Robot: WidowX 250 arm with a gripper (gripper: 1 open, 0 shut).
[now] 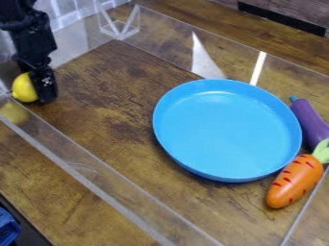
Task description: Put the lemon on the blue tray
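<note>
The yellow lemon [23,88] lies against the clear wall in the left corner of the table, partly covered by a finger. My black gripper [35,85] is down at the lemon, with fingers around or beside it; the dark shapes overlap, so how far apart they stand is unclear. Right of centre, well away from the lemon, sits the round blue tray [226,130], empty.
An orange toy carrot [297,180] and a purple eggplant [310,125] lie along the tray's right side. Clear walls [110,183] edge the table. Bare wood [110,101] spans the space between lemon and tray.
</note>
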